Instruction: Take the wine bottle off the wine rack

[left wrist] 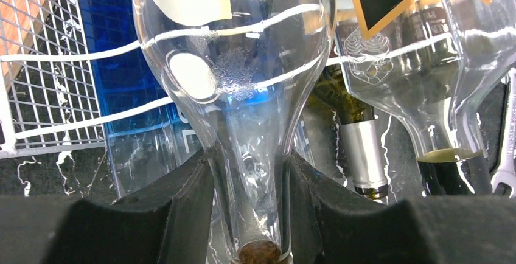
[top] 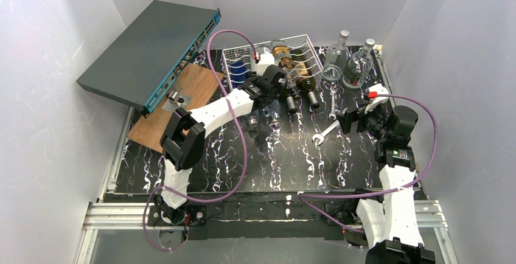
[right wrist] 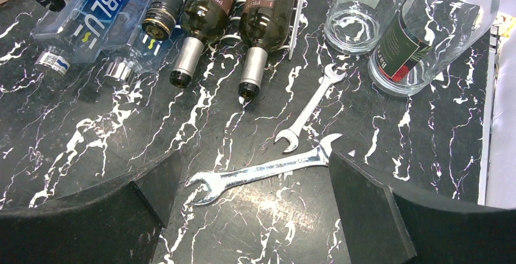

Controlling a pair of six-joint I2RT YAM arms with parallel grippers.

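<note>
A white wire rack (top: 237, 49) at the back holds several bottles. My left gripper is shut on the neck of a clear glass bottle (left wrist: 237, 45) over the rack. Beside it lie a bottle with a black-gold label (left wrist: 401, 57), green wine bottles with silver necks (right wrist: 261, 27) and blue bottles (right wrist: 91, 24). My right gripper stands open at the table's right, nothing between its fingers.
Two wrenches (right wrist: 271, 168) lie in front of the right side of the rack. Two upright glass bottles (top: 357, 69) stand at the back right. A wooden board (top: 149, 130) lies left under a dark metal box (top: 146, 51). The front table is clear.
</note>
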